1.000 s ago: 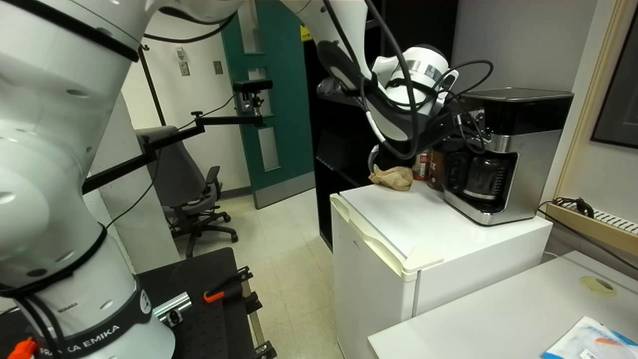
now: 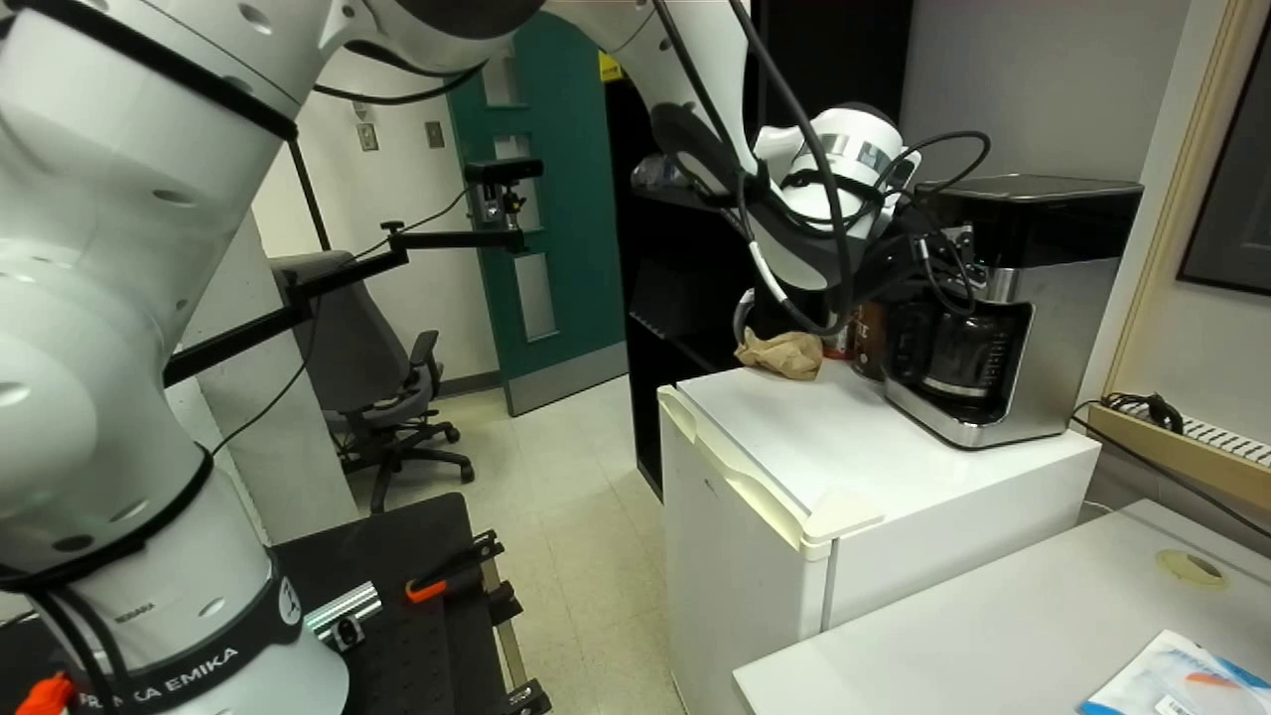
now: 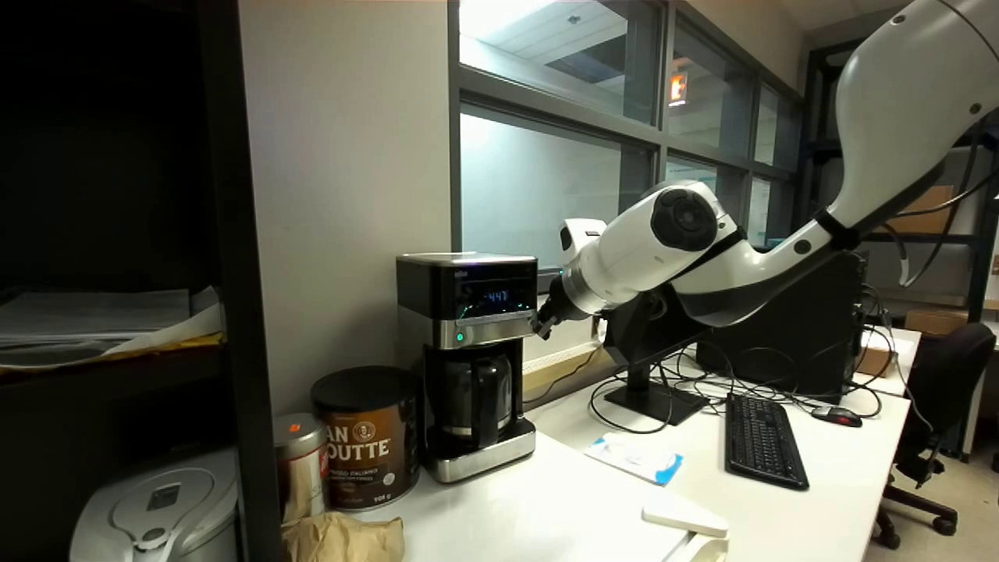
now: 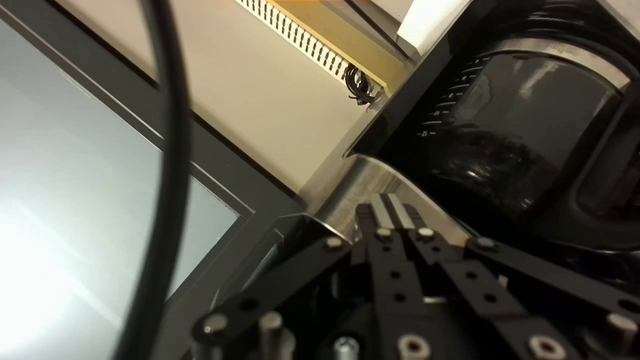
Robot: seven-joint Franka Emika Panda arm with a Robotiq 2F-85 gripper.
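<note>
My gripper is shut, with its two fingertips together and nothing showing between them. In the wrist view it is over the silver band (image 4: 348,195) on the front of the coffee maker; whether it touches cannot be told. The black and steel coffee maker (image 3: 480,325) has a lit display and a green light on its silver band. My gripper (image 3: 543,328) is close to the right end of that band. A dark glass carafe (image 2: 962,354) sits inside the machine, also seen at the wrist view's upper right.
The coffee maker stands on a white fridge top (image 2: 822,435). Beside it are a brown coffee can (image 3: 365,440), a smaller tin (image 3: 301,468) and a crumpled paper bag (image 3: 346,538). A monitor and a keyboard (image 3: 763,439) occupy the desk. The fridge top's front is clear.
In exterior view 1 the arm and gripper have shifted slightly to the right, along the front of the coffee maker. The coffee maker and the other objects stay in place.
</note>
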